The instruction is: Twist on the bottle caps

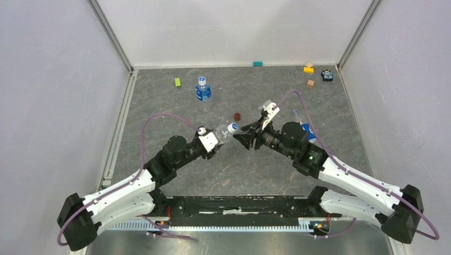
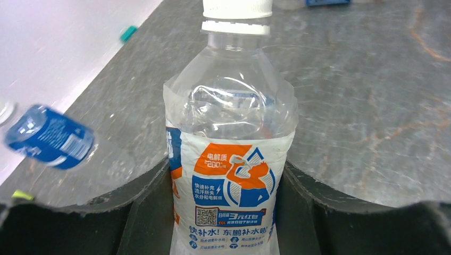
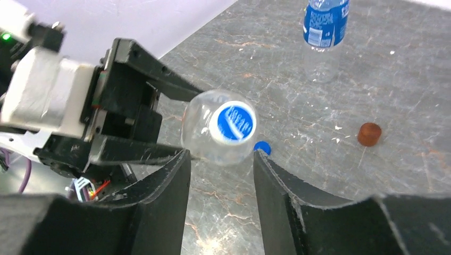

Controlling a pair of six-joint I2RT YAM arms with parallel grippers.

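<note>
A clear bottle (image 2: 231,191) with an orange and blue label is held tipped over sideways in my left gripper (image 1: 215,139), cap towards the right, and the gripper is shut on it; in the left wrist view a white cap (image 2: 237,7) tops its neck. From the right wrist view this cap (image 3: 234,123) shows a blue top, pointing at that camera. My right gripper is part open beside the bottle's top, fingertips apart, with nothing seen held between them. A second bottle (image 1: 203,91) with a blue label stands at the back.
A small blue disc (image 3: 262,147) and a brown piece (image 1: 237,116) lie on the grey floor (image 1: 234,170). Another bottle (image 1: 307,130) is partly behind the right arm. Small blocks (image 1: 308,69) and a dark object (image 1: 327,75) lie at the back right.
</note>
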